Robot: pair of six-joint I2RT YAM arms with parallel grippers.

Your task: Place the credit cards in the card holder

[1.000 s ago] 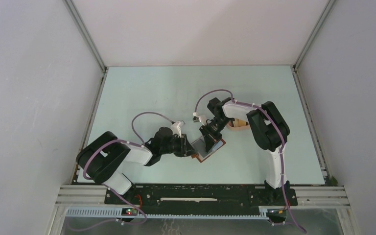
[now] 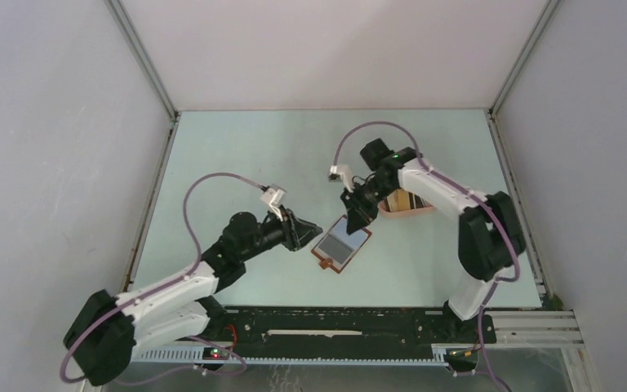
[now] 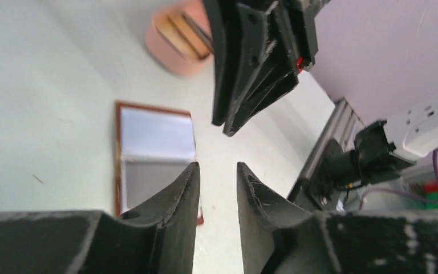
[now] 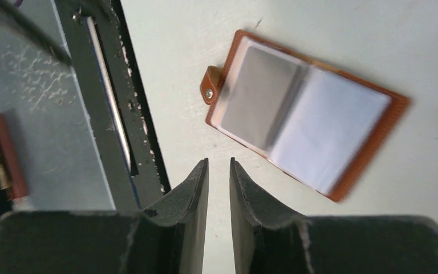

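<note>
A brown-edged card holder (image 2: 341,245) lies open and flat near the middle of the table. One half is a grey panel (image 4: 259,94), the other a pale panel (image 4: 331,128), and a small snap tab (image 4: 210,85) sticks out at one end. My left gripper is partly open, with an empty gap, to the left of the holder in the top view. Above the holder's upper right end, my right gripper also stands part open, nothing between its fingers. No loose card shows on the table.
At the right, partly behind my right arm, a pink box (image 2: 408,212) holds several flat tan and dark pieces (image 3: 183,35); whether they are cards I cannot tell. Free table surrounds the holder on its near side and toward the back left.
Both arms have drawn away from the holder: the left gripper up and slightly left, the right one up and right. The holder is uncovered and lies at nearly the same spot.
</note>
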